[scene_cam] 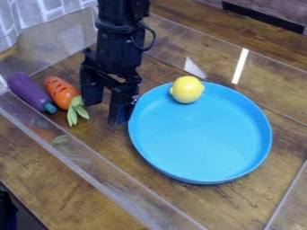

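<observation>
My black gripper [110, 94] hangs at the upper middle, low over the wooden surface, open, just left of a blue plate [198, 144]. A yellow ball-like object [188, 89] rests at the plate's back edge. Left of the gripper lie an orange toy carrot [65, 92] with green leaves and a purple toy eggplant [29, 88]. Whether anything is under the gripper is hard to tell.
A clear-edged wall or rim runs along the left and across the corners of the wooden work area [126, 198]. The front part of the surface is bare, and the plate fills much of the right part.
</observation>
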